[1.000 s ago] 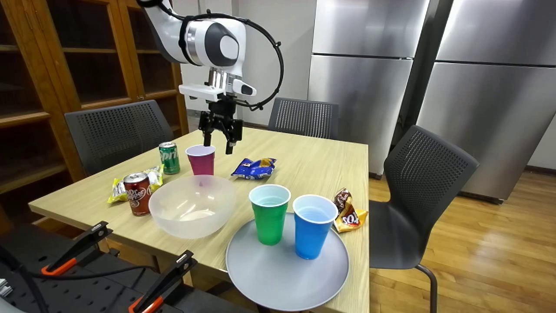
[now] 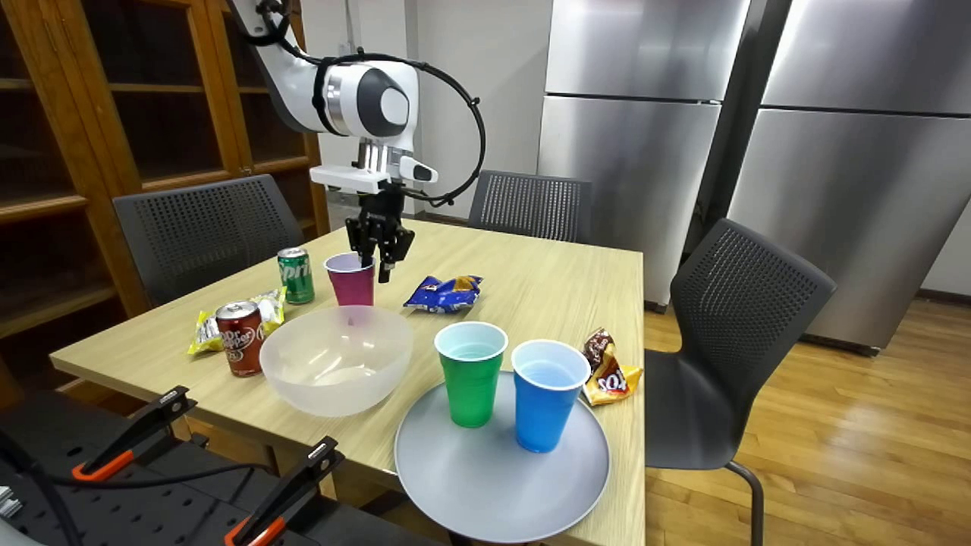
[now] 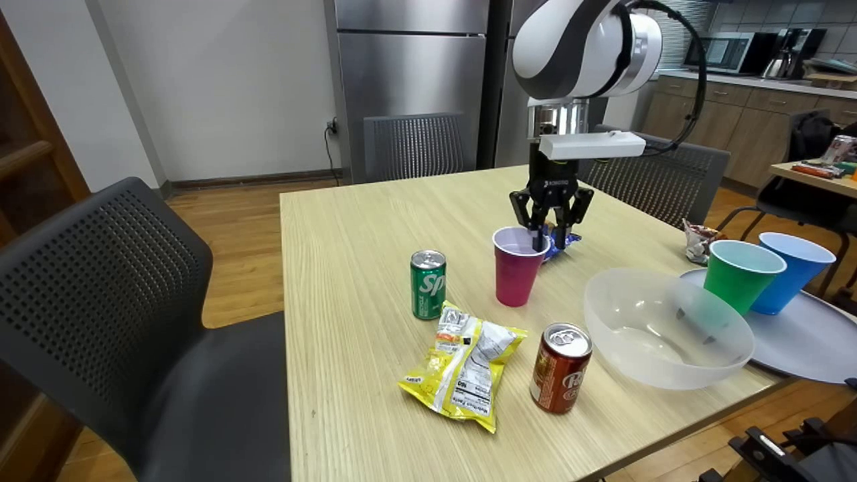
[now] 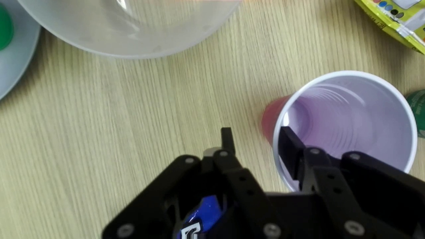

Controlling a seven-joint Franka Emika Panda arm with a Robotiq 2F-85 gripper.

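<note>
An upright maroon cup (image 2: 353,283) with a pale inside stands on the table. My gripper straddles its left wall in the wrist view. One finger (image 4: 290,153) reaches over the rim into the cup, while the other finger (image 4: 227,143) hangs outside, clear of the wall. The fingers are part open, and the rim passes between them without both fingers pressing it. In the second exterior view the maroon cup (image 3: 516,277) sits right below my gripper (image 3: 548,238).
A translucent bowl (image 2: 337,364) is close by. The grey plate (image 2: 496,496) bears a green cup (image 2: 471,382) and a blue cup (image 2: 546,400). Around the maroon cup are a Sprite can (image 3: 428,289), Dr Pepper can (image 3: 560,369), yellow bag (image 3: 462,373) and blue bag (image 2: 444,294). The table's far side is clear.
The arm has come lower and slightly left in the first exterior view, bringing a finger into the maroon cup. The fingers stand closer together than before. The cup has not visibly moved.
</note>
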